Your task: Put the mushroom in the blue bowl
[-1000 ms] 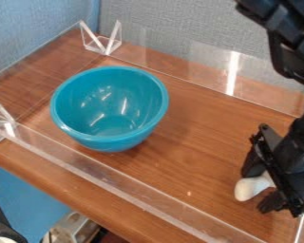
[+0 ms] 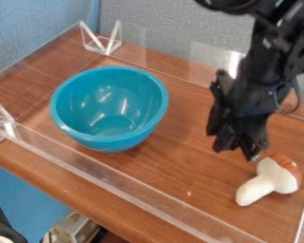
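Note:
The mushroom (image 2: pixel 255 190) lies on its side on the wooden table at the lower right, its pale stem pointing to the lower left and its orange-brown cap to the upper right. Left of the table's middle stands the blue bowl (image 2: pixel 73 106), upright and with nothing in it. My black gripper (image 2: pixel 236 144) hangs between the two, up and to the left of the mushroom and apart from it. Its dark fingers merge in this view, so their spacing is unclear; no mushroom is in them.
Clear panels edge the table (image 2: pixel 167 176) along the front and back. A clear angled bracket (image 2: pixel 102 43) stands at the back left, another at the left edge. The wood between bowl and mushroom is bare.
My gripper was down around the mushroom; now it is higher and further left, away from it. In between, its fingers closed but missed the mushroom, and they are now shut with nothing between them. The mushroom, earlier partly hidden, lies in full view on the table. The bowl has not moved.

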